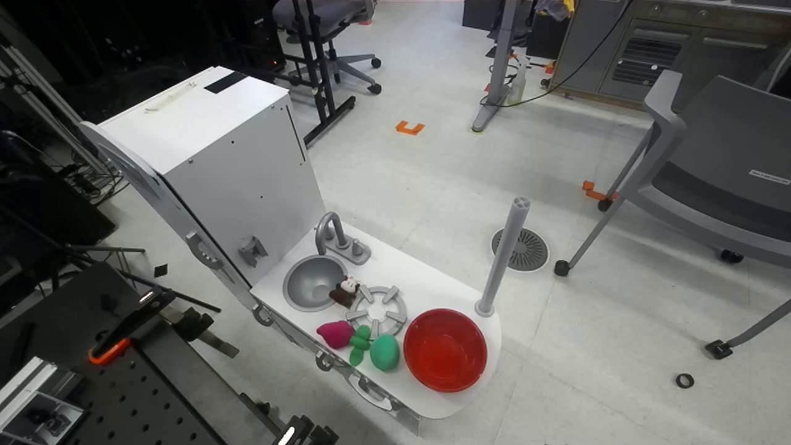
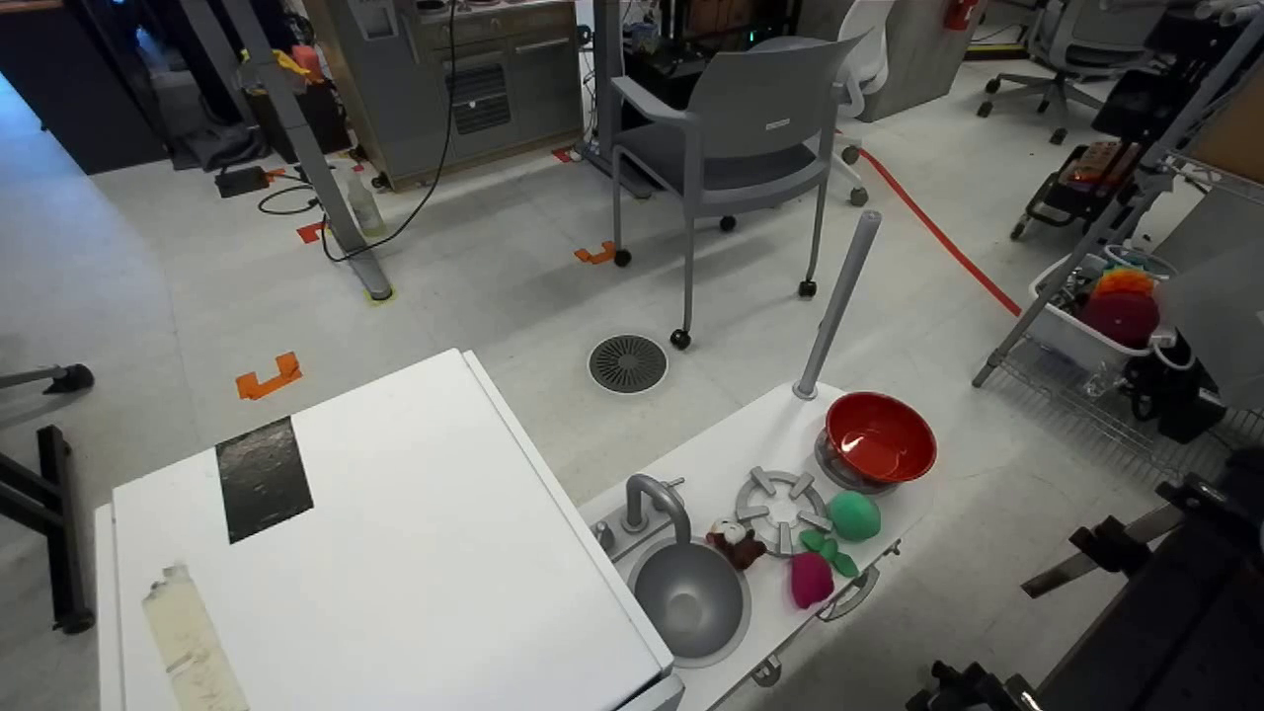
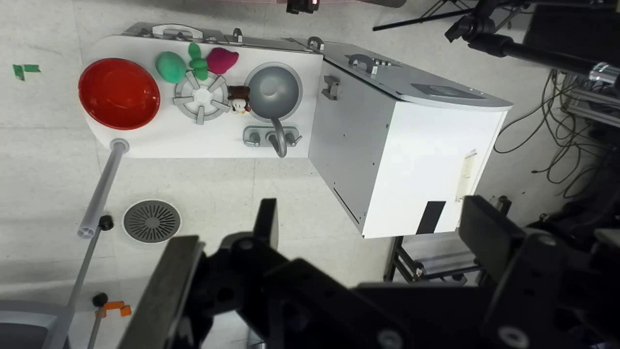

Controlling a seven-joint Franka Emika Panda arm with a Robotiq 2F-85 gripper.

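Observation:
My gripper is spread wide in the wrist view, and only the background shows between its fingers. It is high above and away from the white toy kitchen counter (image 1: 385, 248). On that counter stand an empty red bowl (image 1: 445, 350), a green egg-shaped toy (image 1: 385, 352), a green leafy piece (image 1: 359, 344) and a magenta toy (image 1: 335, 334). A small brown and white figure (image 1: 345, 292) rests between the grey sink (image 1: 313, 282) and the burner ring (image 1: 376, 310). Neither exterior view shows the gripper's fingers clearly.
A tall white cabinet (image 1: 237, 163) rises beside the sink. The faucet (image 1: 330, 226) and an upright grey post (image 1: 504, 256) stick up from the counter's far side. The counter's rear strip between faucet and post is clear. A chair (image 1: 712, 163) stands apart.

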